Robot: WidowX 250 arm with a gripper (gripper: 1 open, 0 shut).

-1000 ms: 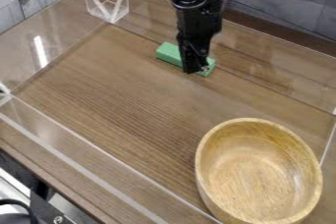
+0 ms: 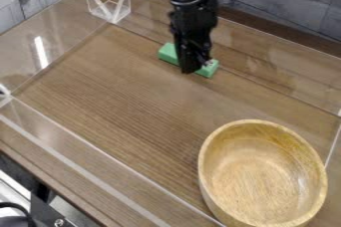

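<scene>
The black robot arm comes down from the top centre, its gripper (image 2: 193,60) low over a green rectangular block (image 2: 174,54) that lies on the wooden table. The gripper looks shut; whether any part of the block is between its fingertips cannot be made out, as the arm covers part of it.
A large pale wooden bowl (image 2: 261,206) sits at the lower right. A clear angular plastic piece (image 2: 111,2) is at the upper left. The left and middle of the table (image 2: 100,112) are bare. Dark cables show at the bottom left corner.
The gripper has shifted slightly over the green block. The block looks to be in about the same place.
</scene>
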